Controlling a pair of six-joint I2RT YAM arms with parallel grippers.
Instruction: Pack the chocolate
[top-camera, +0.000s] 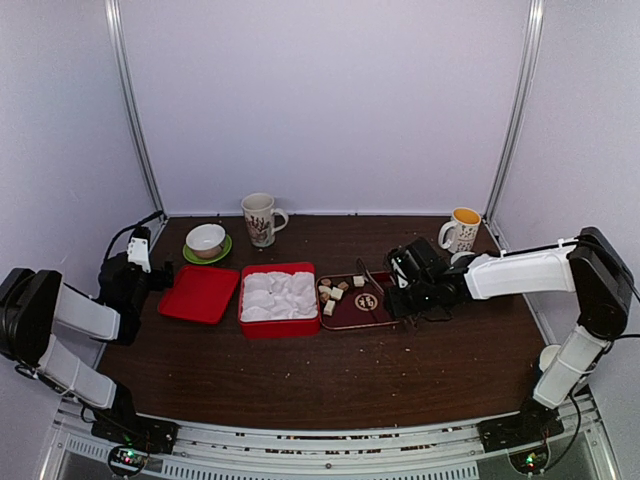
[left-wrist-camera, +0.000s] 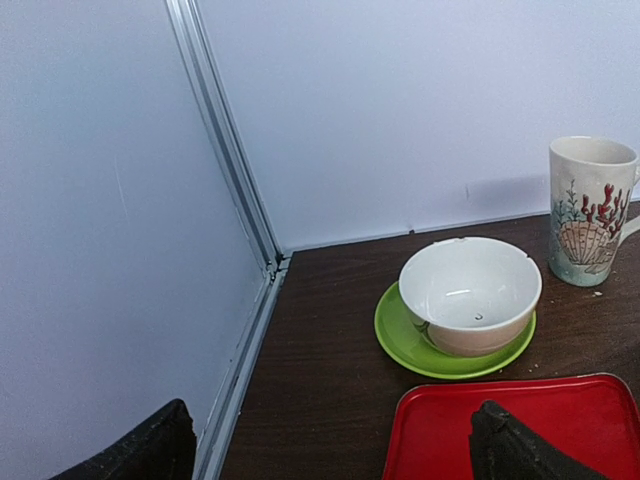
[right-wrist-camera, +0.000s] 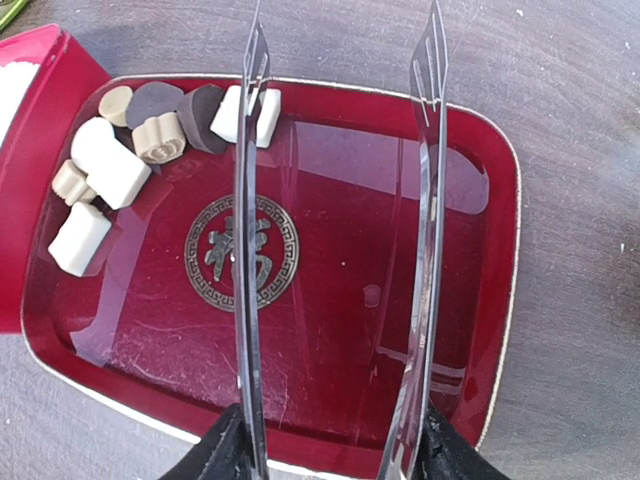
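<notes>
Several chocolates, white, beige and dark, lie along the left and back of a dark red tray (top-camera: 345, 315), among them a white block (right-wrist-camera: 79, 238). Left of the tray is the red box (top-camera: 278, 326) lined with white paper; the flat red lid (top-camera: 198, 295) lies farther left. My right gripper is over the tray with its long tong-like fingers apart, one partly covering a white piece at the back edge, nothing visibly held. My left gripper stands open at the left side, facing the lid.
A bowl (top-camera: 206, 236) on a green plate and a tall mug (top-camera: 258, 218) stand behind the lid and box. An orange-lined mug (top-camera: 459, 228) is at the back right. The front of the table is clear.
</notes>
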